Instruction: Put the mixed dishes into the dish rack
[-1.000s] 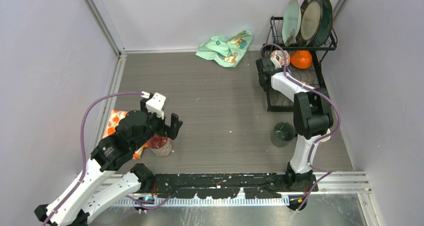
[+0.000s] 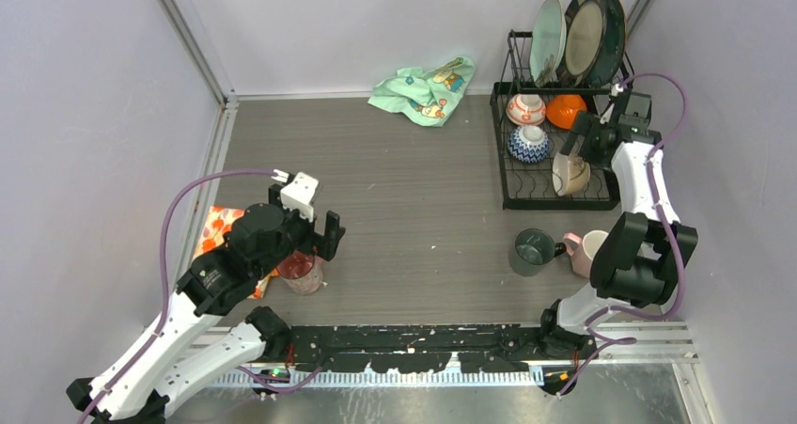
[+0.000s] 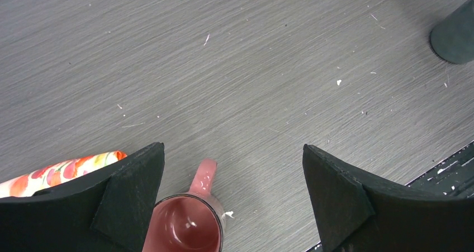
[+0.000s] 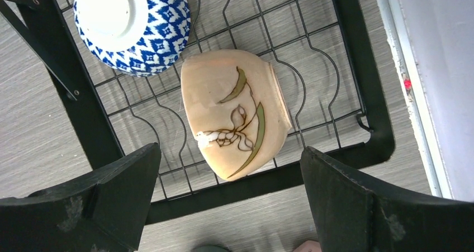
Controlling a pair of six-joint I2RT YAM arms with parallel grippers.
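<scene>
The black dish rack point(image 2: 507, 194) holds plates point(image 2: 583, 39) upright on top, with a red-white bowl point(image 2: 525, 107), an orange bowl point(image 2: 564, 111), a blue-patterned bowl point(image 2: 528, 142) and a beige cup point(image 4: 235, 112) on its side below. My open right gripper is over the rack's front right, empty. A dark mug point(image 2: 532, 250) and pink mug point(image 2: 585, 253) stand in front of the rack. My left gripper is open at the left, above a pink-red cup with handle point(image 3: 187, 224), nothing between its fingers.
A green cloth point(image 2: 423, 90) lies at the back wall. An orange patterned cloth point(image 2: 211, 227) lies under the left arm. The middle of the table is clear. Walls bound both sides.
My right gripper has moved right from over the blue bowl's side of the rack, uncovering that bowl. The left arm has barely moved.
</scene>
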